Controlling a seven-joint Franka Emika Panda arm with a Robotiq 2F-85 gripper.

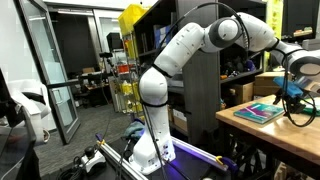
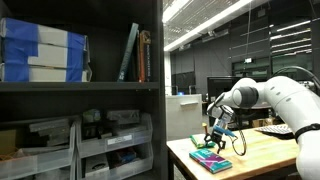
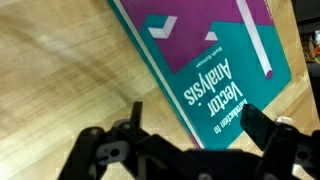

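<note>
A teal and purple book titled "Vector Analysis" lies flat on the wooden table, filling the upper right of the wrist view. In exterior view 1 the same book is near the table's left part, and in exterior view 2 it appears as a flat book near the table's edge. My gripper is open above the table, its two black fingers apart with the book's lower edge showing between and beyond them. Nothing is held. From exterior view 1 the gripper is to the right of the book.
Bare wooden table spreads left of the book in the wrist view. Cardboard boxes stand behind the book. A dark shelf with bins and upright books stands left of the table in exterior view 2.
</note>
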